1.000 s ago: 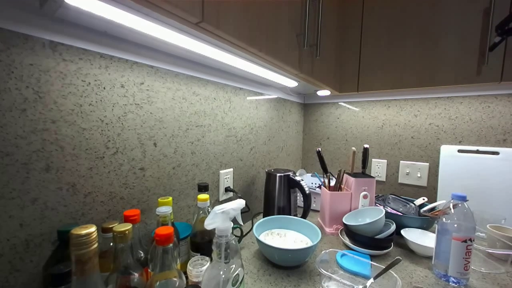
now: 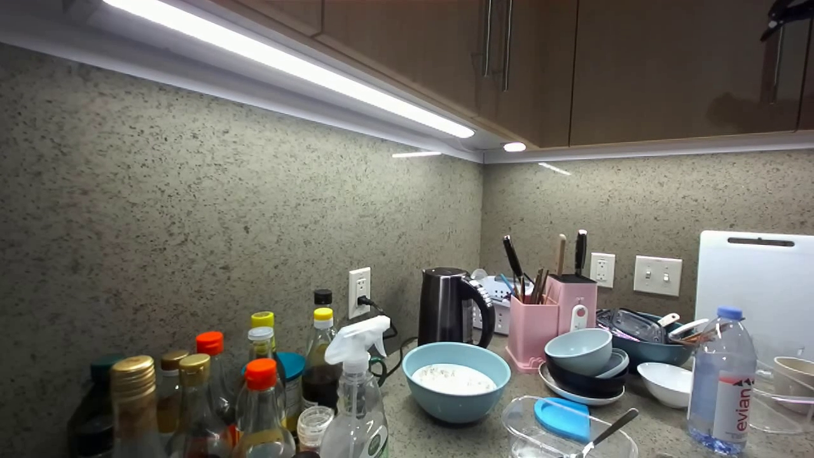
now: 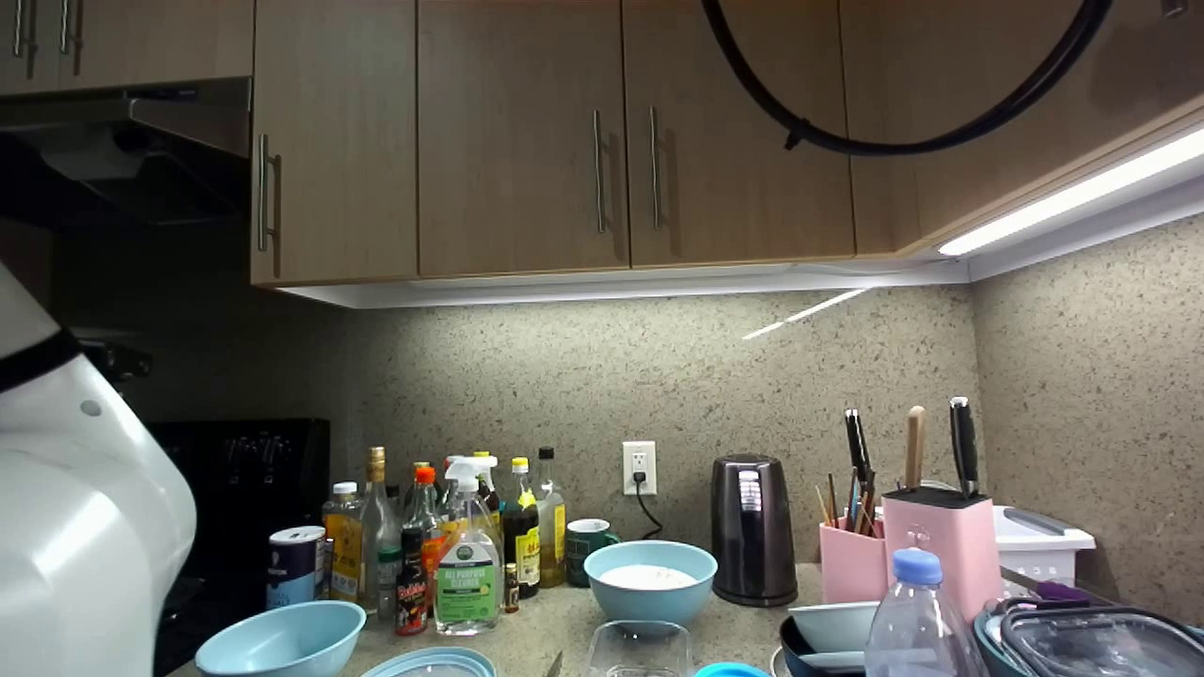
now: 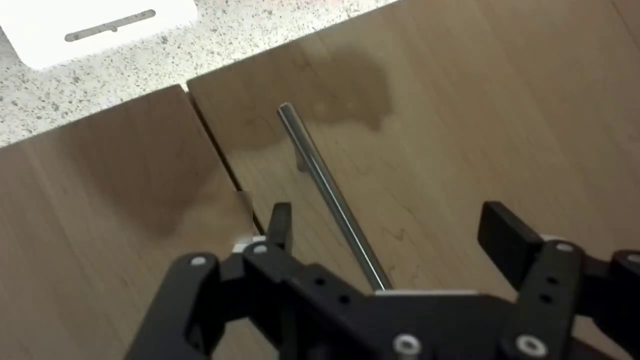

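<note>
My gripper stands open in the wrist view, its two dark fingers wide apart. A silver bar handle point(image 4: 336, 198) on a wooden cupboard door point(image 4: 480, 150) runs at a slant through the space between them. No contact with the handle shows, and its lower end in this view is hidden by the gripper body. Exterior view 1 catches only a dark piece of the gripper at the top right corner, by the upper part of the same door handle point(image 2: 777, 69). In exterior view 2 the white arm point(image 3: 79, 508) fills the left edge; the gripper is out of that picture.
Below the cupboards, the counter is crowded: a blue bowl point(image 2: 455, 366) with white contents, a kettle point(image 2: 444, 305), a pink knife block point(image 2: 572, 301), a water bottle point(image 2: 721, 381) and several sauce bottles. A white cutting board point(image 2: 755, 298) leans on the wall under the door.
In exterior view 1 the dark gripper part has moved up and slightly left, and a shadow now falls on the door left of the handle. The counter looks unchanged.
</note>
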